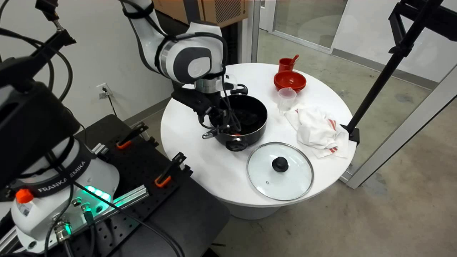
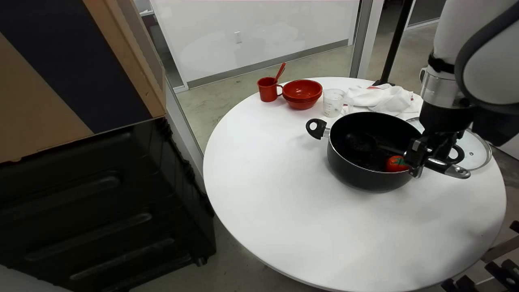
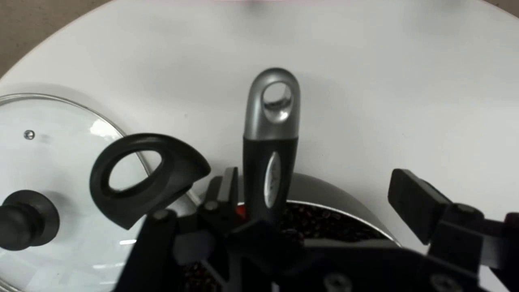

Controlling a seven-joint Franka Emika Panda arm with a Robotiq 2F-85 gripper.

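Note:
My gripper is open above the rim of the black pot (image 2: 367,180). A utensil's black handle with a grey end (image 3: 272,109) rests over that rim. In the wrist view the handle lies close to the left finger (image 3: 226,187), and the right finger (image 3: 413,204) stands well apart from it. I cannot tell whether the left finger touches the handle. Inside the pot are a red tomato (image 2: 396,164) and dark bean-like pieces (image 3: 321,221). The gripper hides part of the utensil and of the pot's near side.
The glass lid (image 1: 265,171) lies beside the pot. Toward the table's far side are red bowls (image 1: 290,81), a red cup (image 1: 285,64), a clear measuring cup (image 1: 286,100) and a white towel (image 1: 317,130). Much of the table (image 2: 292,204) is clear.

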